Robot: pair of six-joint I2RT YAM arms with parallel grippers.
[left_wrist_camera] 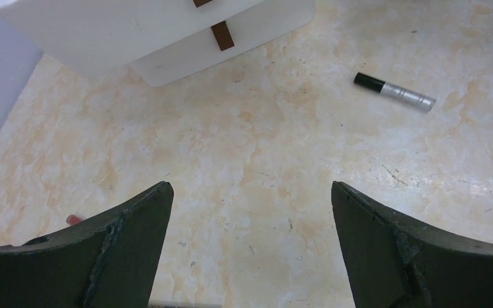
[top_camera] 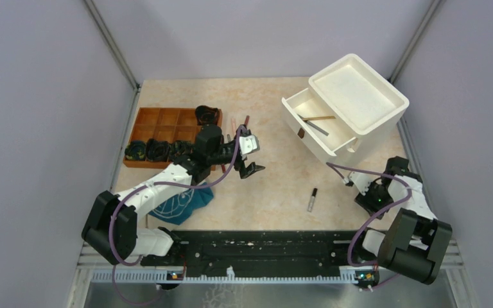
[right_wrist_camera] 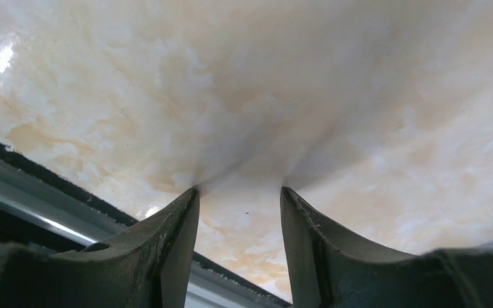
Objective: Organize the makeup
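A makeup tube (top_camera: 312, 199) with black cap and silver body lies alone on the front right table, also the tube (left_wrist_camera: 403, 95) in the left wrist view. My right gripper is low at the table's front edge, right of the tube; nothing shows between its fingertips, and it is partly open. My left gripper (top_camera: 254, 168) hangs open over the middle left (left_wrist_camera: 251, 199), empty. The white drawer unit (top_camera: 358, 93) has a drawer out, holding a few brush-like items (top_camera: 320, 118). Slim red and pink items (top_camera: 247, 120) lie behind the left gripper.
An orange compartment organizer (top_camera: 165, 118) with several dark items stands at left. A blue cloth (top_camera: 181, 207) lies in front of it. The middle of the table is clear. Side walls bound the workspace.
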